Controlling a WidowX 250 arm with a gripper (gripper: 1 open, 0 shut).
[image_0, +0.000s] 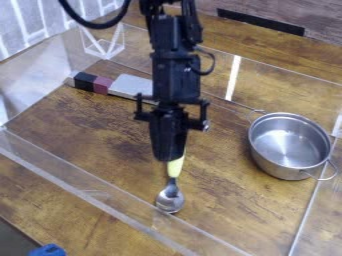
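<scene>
The black gripper hangs over the middle of the wooden table, above a spoon with a pale yellow-green handle, hiding the handle's upper part. The spoon's metal bowl points toward the front. The fingertips are dark and blurred, with nothing visible between them; whether they touch the handle cannot be seen. To the right stands an empty steel pot.
A cleaver-like silver item with a dark handle lies behind the arm at left. A blue object is at the lower left corner. Clear plastic edges cross the table. The left front is bare wood.
</scene>
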